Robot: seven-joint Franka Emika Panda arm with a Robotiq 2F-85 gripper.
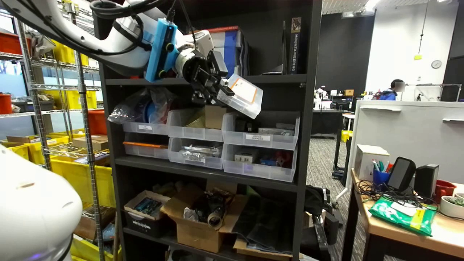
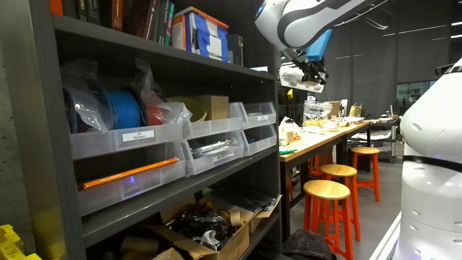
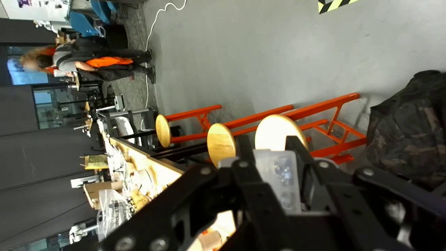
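A clear plastic case [image 1: 244, 96] with an orange-edged label hangs tilted in the air, in front of the shelf. My gripper [image 1: 224, 87] is shut on one end of it. In the wrist view the same case [image 3: 279, 173] sits between the two dark fingers, and small parts show through its clear plastic. The second exterior view has the case [image 2: 299, 78] to the right of the shelf's edge, partly covered by the dark gripper [image 2: 314, 78].
Below the case on the dark shelf [image 1: 208, 172] stand clear bins, one an office-supplies bin [image 1: 261, 138]. Cardboard boxes fill the lower level. Wooden stools [image 2: 327, 190] and a long table [image 2: 303, 145] lie beyond the shelf.
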